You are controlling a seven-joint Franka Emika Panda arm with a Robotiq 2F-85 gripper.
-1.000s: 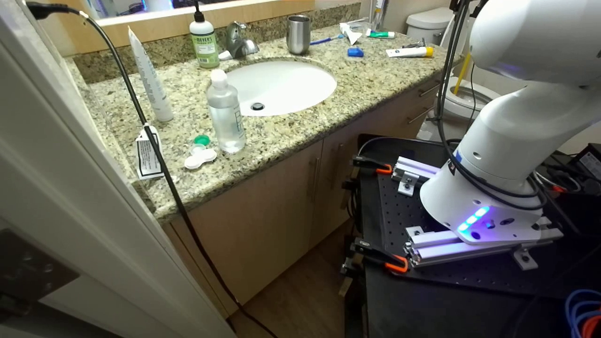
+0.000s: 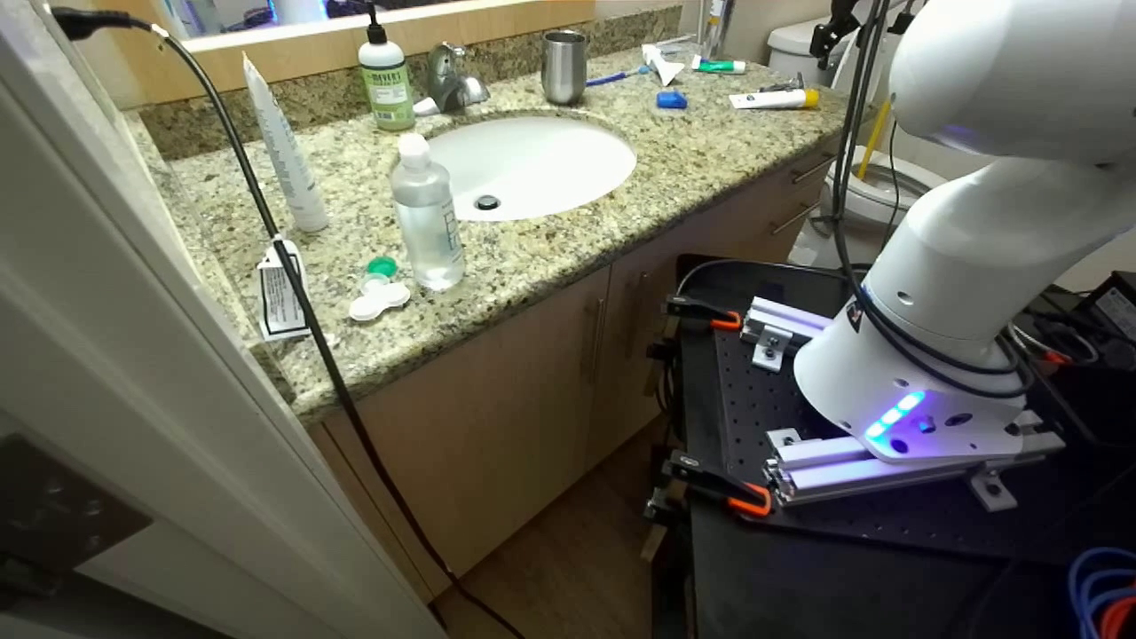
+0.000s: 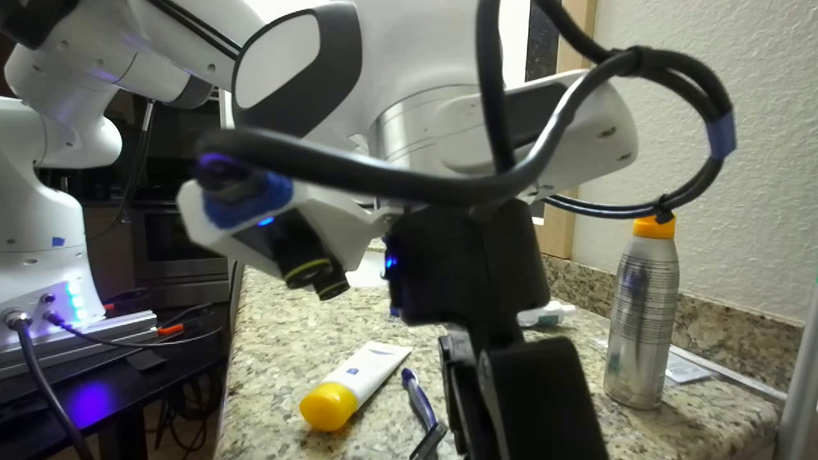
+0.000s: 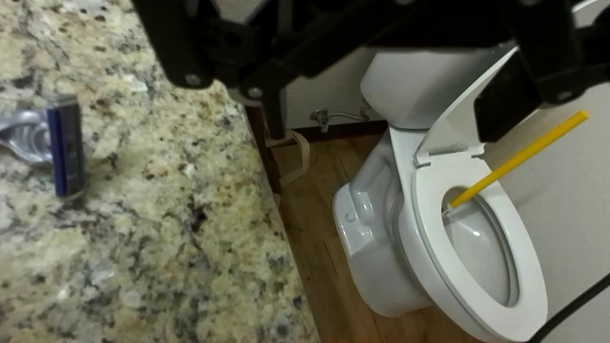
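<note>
In the wrist view my gripper is open, its black fingers (image 4: 506,103) wide apart with nothing between them. Beyond the gap lie the white toilet (image 4: 366,251), its lid raised, and a yellow stick (image 4: 514,160) standing slanted in the bowl. A razor (image 4: 66,146) with a blue-edged head rests on the granite counter (image 4: 171,228), left of the fingers. Exterior view 2 has the gripper hanging near the counter's toilet end, close to the razor's blue handle (image 3: 418,398) and a white tube with a yellow cap (image 3: 328,406); its fingertips run below the frame.
A silver spray bottle with an orange cap (image 3: 642,329) stands near the wall. Farther along the counter are a steel cup (image 2: 564,66), the sink (image 2: 543,170), a soap bottle (image 2: 385,90) and a clear bottle (image 2: 428,218). Loose cables loop around the arm.
At the top right of exterior view 1, part of the black gripper has come lower into sight beside the toilet tank. The arm's hanging cables have shifted slightly; the counter objects look unmoved.
</note>
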